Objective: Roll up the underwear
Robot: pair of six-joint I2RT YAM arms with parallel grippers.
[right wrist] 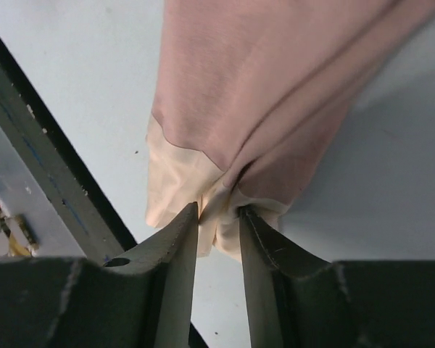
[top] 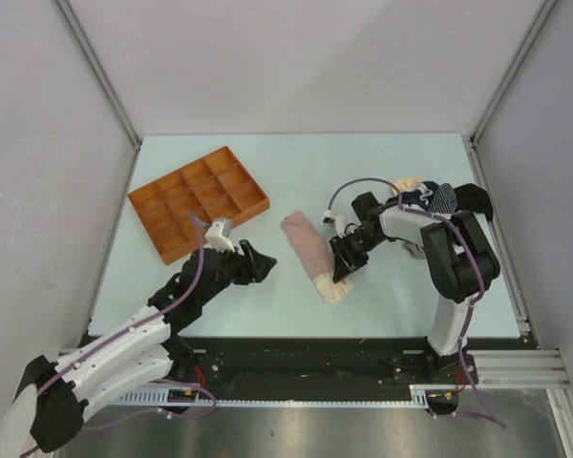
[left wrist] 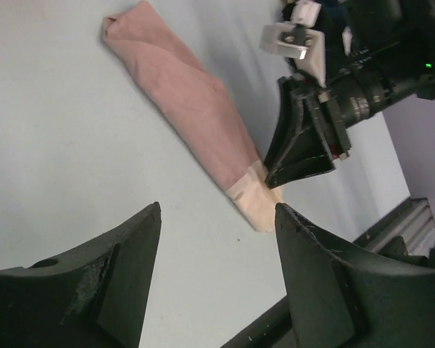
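The pink underwear [top: 311,248] with cream waistband end lies lengthwise mid-table, folded into a long strip; it also shows in the left wrist view [left wrist: 188,109]. My right gripper [top: 341,264] is down at its near cream end, and in the right wrist view [right wrist: 219,214] its fingertips are shut on that cloth, which is bunched between them. My left gripper [top: 254,267] stands apart to the left of the underwear, open, with bare table between its fingers in the left wrist view.
An empty orange compartment box [top: 177,191] sits at back left. A pile of dark, striped and cream clothing [top: 439,197] lies at right, partly behind the right arm. The table's front edge is close below the underwear.
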